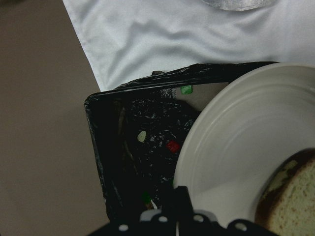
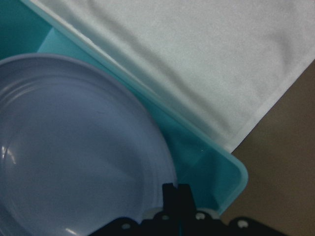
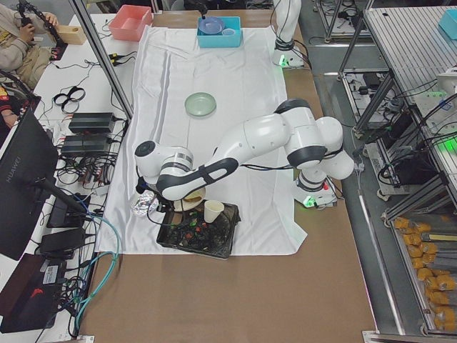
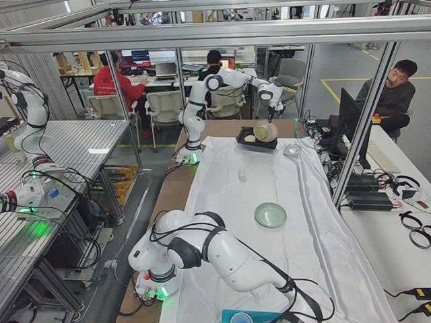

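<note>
My left gripper is shut on the rim of a pale plate (image 1: pixel 231 128) carrying a slice of bread (image 1: pixel 290 201), held over a black lined tray (image 3: pixel 200 239) with scraps inside and a white cup (image 3: pixel 213 210). My right gripper is at the rim of a blue plate (image 2: pixel 78 142) in a turquoise bin (image 2: pixel 236 177), its fingertips close together.
A green plate (image 3: pixel 201 103) lies mid-cloth. Crumpled foil (image 3: pixel 143 204) sits left of the tray. A pink bin (image 3: pixel 131 21) stands at the far left. The middle of the white cloth is otherwise largely clear.
</note>
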